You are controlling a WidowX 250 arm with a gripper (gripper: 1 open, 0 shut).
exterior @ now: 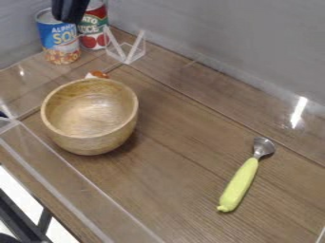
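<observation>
At the top left, the dark gripper (pixel 70 9) is only partly in frame, above two cans; whether its fingers are open or shut cannot be seen clearly. A wooden bowl (pixel 89 123) sits on the left of the wooden table, with a small orange-brown item (pixel 97 74) partly hidden behind it. A scoop with a pale yellow handle (pixel 240 181) and metal head lies at the right.
A blue-labelled can (pixel 59 40) and a red-and-white can (pixel 93 28) stand in the back left corner by a clear plastic piece. The middle and back right of the table (pixel 191 114) are clear.
</observation>
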